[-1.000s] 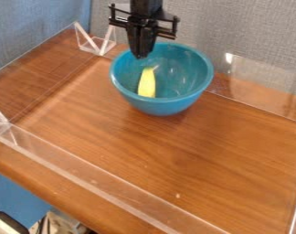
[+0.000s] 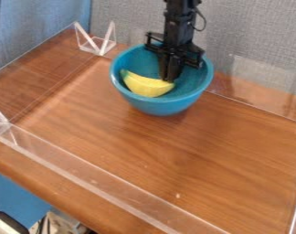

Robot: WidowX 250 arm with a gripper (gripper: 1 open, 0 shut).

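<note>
A blue bowl (image 2: 161, 104) sits near the back of the wooden tabletop, holding a yellow banana-like object (image 2: 143, 85) that lies slanted toward the lower right. My black gripper (image 2: 170, 76) reaches down into the bowl at that object's right end; its fingers look shut, and whether anything is between them is hard to tell.
Bare wood (image 2: 175, 174) fills the front and right of the table. Clear low panels run along its edges, with white brackets (image 2: 94, 41) at back left and at the left. A grey wall stands close behind the bowl.
The gripper has come down into the bowl, its fingers still shut. The yellow object has turned from pointing front-to-back to lying slanted.
</note>
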